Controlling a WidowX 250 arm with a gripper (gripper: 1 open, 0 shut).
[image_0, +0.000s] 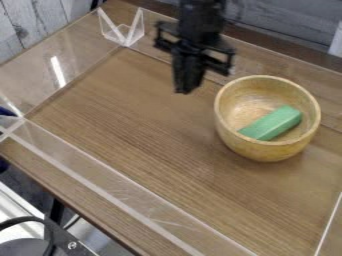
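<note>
My gripper (178, 73) hangs from a dark, motion-blurred arm at the top centre of the camera view, above bare table to the upper left of a yellow bowl (242, 145). The gripper looks shut, with nothing visible between its fingers. The bowl stands at the right and holds a green block (273, 124), lying tilted along a diagonal.
The wooden table (127, 160) is mostly clear at the centre, left and front. A clear plastic piece (122, 30) stands at the back left, and clear strips lie along the left side. A dark cable or fixture sits at the bottom left corner.
</note>
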